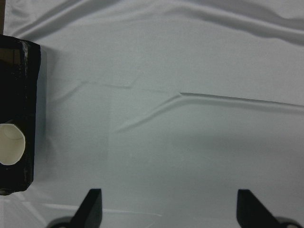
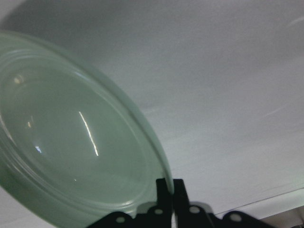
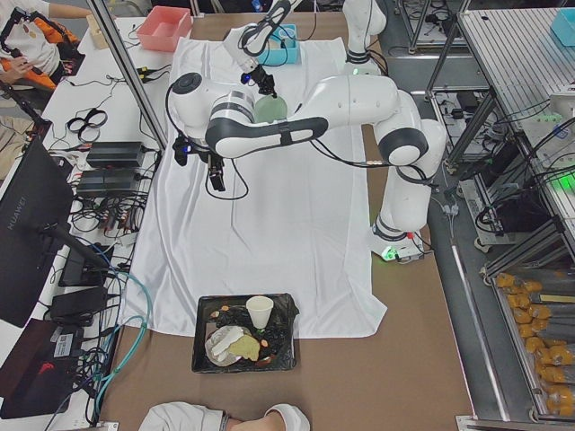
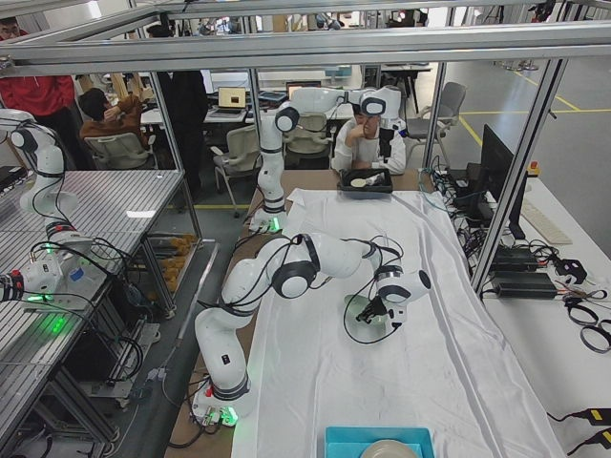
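A pale green plate (image 2: 76,128) is held at its rim by my right gripper, which is shut on it; in the left camera view it shows over the far part of the white cloth, partly behind the nearer arm. My left gripper is open above bare cloth (image 1: 156,142), nothing between its fingers. A black tray (image 1: 28,80) with a white cup (image 1: 12,144) lies at the left of its wrist view; in the left camera view the tray also holds a crumpled white item and a yellowish piece.
A blue bin (image 4: 344,441) with a pale dish inside stands at the far end from the black tray. A pink bin (image 3: 164,27) sits on the side table among cables and black devices. The middle of the cloth is clear.
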